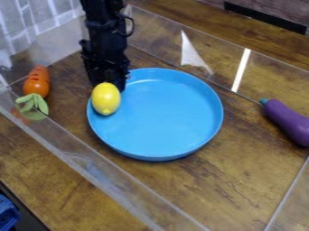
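Note:
My black gripper [107, 65] reaches down from the top to just behind a yellow lemon-like toy [107, 97], which rests on the left rim area of a blue plate [163, 119]. The fingertips are dark and partly hidden by the toy, so contact with it or the plate is unclear.
An orange carrot [36, 83] with green leaves lies at left, and a purple eggplant [285, 122] at right. A blue object [10, 217] sits in the lower-left corner. Bare wooden table surrounds the plate, inside transparent walls.

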